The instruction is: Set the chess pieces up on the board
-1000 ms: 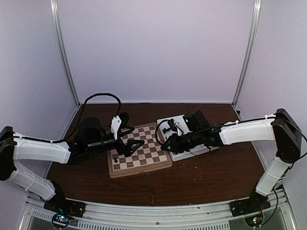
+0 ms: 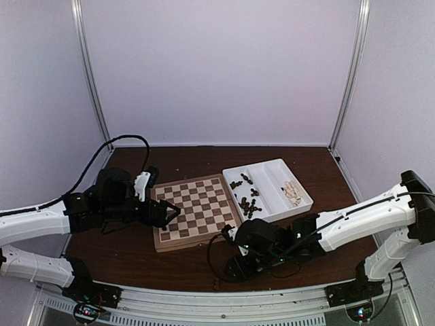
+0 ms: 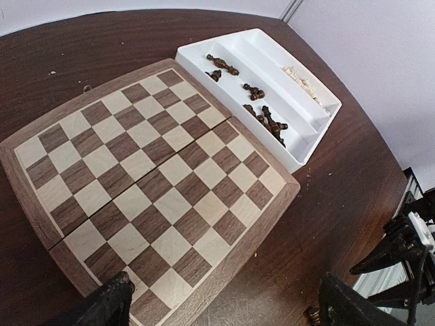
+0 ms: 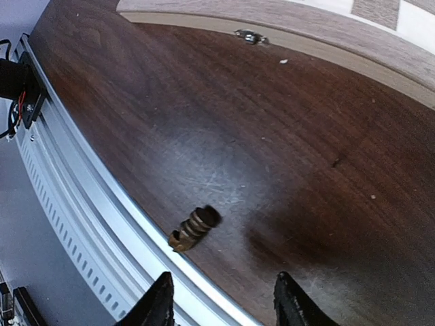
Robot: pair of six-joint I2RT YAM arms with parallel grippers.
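Observation:
The chessboard [image 2: 197,210] lies flat, and the squares visible in the left wrist view are bare. Dark pieces [image 2: 249,208] lie scattered in the left compartment of the white tray [image 3: 299,159], with pale pieces [image 3: 302,83] in the right one. One dark piece [image 4: 194,229] lies on its side on the table by the front rail. Just short of it is my right gripper, fingers apart and empty. My left gripper [image 2: 175,212] hangs over the board's left side, open and empty; it hides some squares there.
A metal rail [image 4: 129,210] runs along the table's front edge, close to the lone piece. A metal clasp [image 4: 251,36] sticks out from the board's front side. Bare table [image 2: 299,149] lies behind the tray.
My right gripper has moved from over the tray toward the front edge, near the lone dark piece. The left arm has drawn back to the left. The tray now shows more fully.

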